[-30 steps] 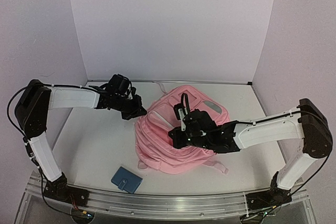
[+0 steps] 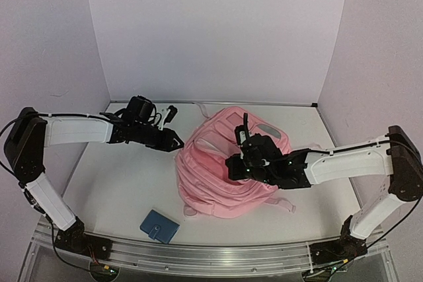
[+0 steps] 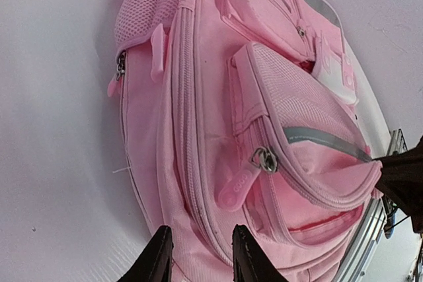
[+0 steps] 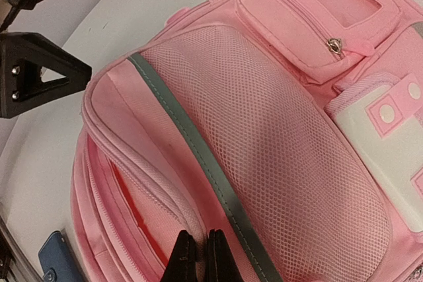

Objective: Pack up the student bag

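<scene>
The pink bag [image 2: 221,179] lies on the table with its front pocket gaping. My left gripper [image 2: 176,128] is at the bag's left edge. In the left wrist view, its two fingertips stand apart, nothing between them. A pink zipper pull [image 3: 239,184] hangs from a metal slider [image 3: 266,160] on the front panel, beyond the right fingertip and outside the fingers. My right gripper is shut on the rim [image 4: 170,199] of the front panel, pulling that edge up in a fold.
A dark blue notebook [image 2: 159,226] with a snap strap lies at the table's front, left of the bag. White table [image 2: 125,183] is otherwise bare on the left. Pink straps [image 2: 283,203] trail from the bag's lower right.
The left gripper's fingers have spread, and it has drawn slightly back from the bag. The right gripper has moved right, keeping the rim and shifting the bag a little that way.
</scene>
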